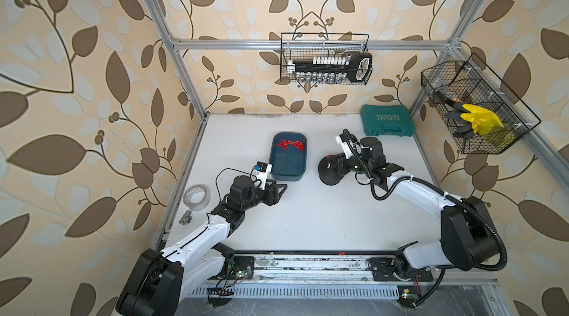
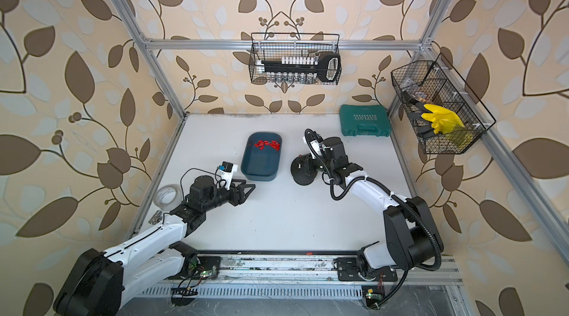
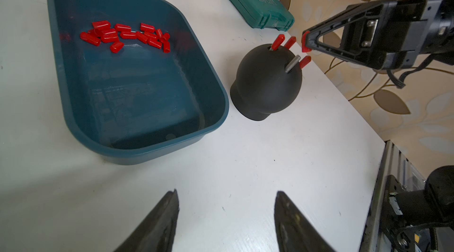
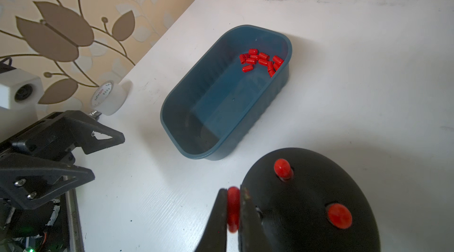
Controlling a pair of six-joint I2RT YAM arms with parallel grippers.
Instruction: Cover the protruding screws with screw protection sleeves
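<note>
A black domed stand (image 3: 267, 81) carries upright pins: red sleeves (image 3: 277, 42) cap several, while one bare metal screw (image 3: 291, 64) shows. My right gripper is shut on a red sleeve, held just above the dome near that screw. The blue tray (image 3: 137, 148) holds a loose pile of red sleeves (image 3: 109, 34) at its far end. My left gripper stands open over the bare table in front of the tray, nothing between its fingers.
A green case (image 1: 386, 120) lies at the back right. A tape roll (image 1: 195, 197) sits at the left edge. Wire baskets hang on the frame above. The front middle of the table is clear.
</note>
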